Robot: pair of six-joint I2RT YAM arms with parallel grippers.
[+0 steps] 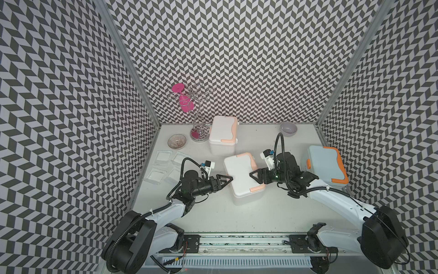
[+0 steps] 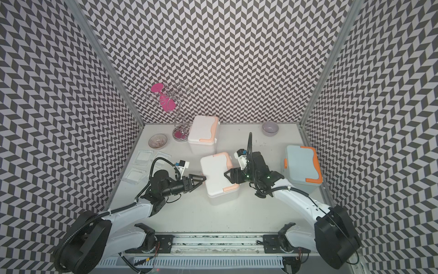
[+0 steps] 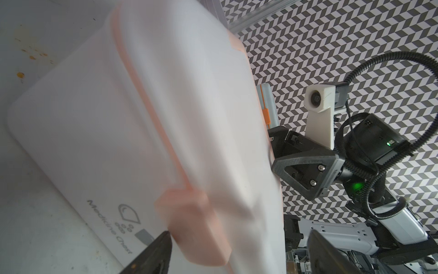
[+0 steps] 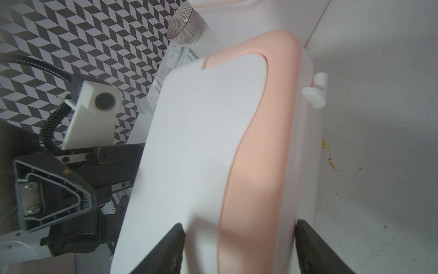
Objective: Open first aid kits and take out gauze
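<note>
In the middle of the table stands a white first aid kit with peach trim (image 1: 239, 175), lid closed. My right gripper is shut on the peach handle side of its top. My left gripper is part open at the kit's left side, its fingertips around a peach latch (image 3: 194, 228) on the wall. Several clear packets (image 1: 157, 173), perhaps gauze, lie at the table's left.
Another white-and-peach kit (image 1: 222, 132) stands behind, a blue-orange kit (image 1: 324, 162) on the right. A small bowl (image 1: 177, 141), a metal stand with pink items (image 1: 186, 102) and a grey bowl (image 1: 288, 127) are at the back.
</note>
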